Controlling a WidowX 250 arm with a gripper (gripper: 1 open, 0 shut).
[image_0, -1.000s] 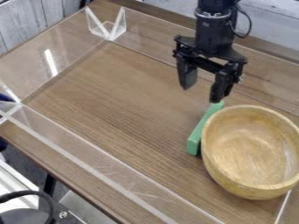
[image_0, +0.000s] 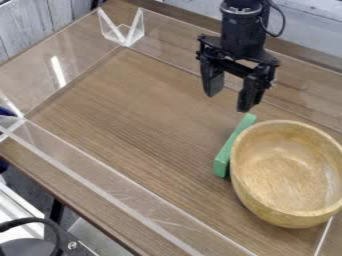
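The black gripper (image_0: 230, 83) hangs over the back right of the wooden table, its two dark fingers spread apart and open, with nothing seen between them. Below and to its right sits a large tan wooden bowl (image_0: 285, 188). A green oblong object (image_0: 233, 143) lies just left of the bowl, partly against or behind its rim, below the gripper.
Clear plastic edging runs along the table's borders (image_0: 107, 191). A small clear angular piece (image_0: 122, 30) stands at the back left. The middle and left of the wooden surface are clear. A dark cable or hose lies at the bottom left corner.
The gripper has shifted slightly from where it was a second ago, a little up and to the left. The bowl and green object look unmoved.
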